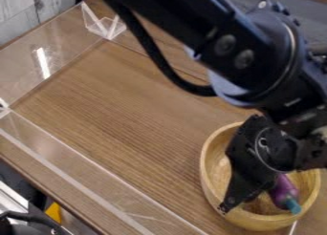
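Note:
A yellow-tan bowl (217,162) sits at the lower right of the table. My gripper (243,196) reaches down into it from above, its black body hiding much of the inside. The fingers are dark and hard to make out; they look shut, with nothing clearly between them. A purple object with a teal tip (284,193) lies in the bowl just right of the fingers, partly behind the gripper.
The wooden table (109,124) is clear to the left of the bowl. Clear plastic edging runs along its left and front sides, and a small clear bracket (105,21) stands at the back left. Dark cables lie at the lower left corner.

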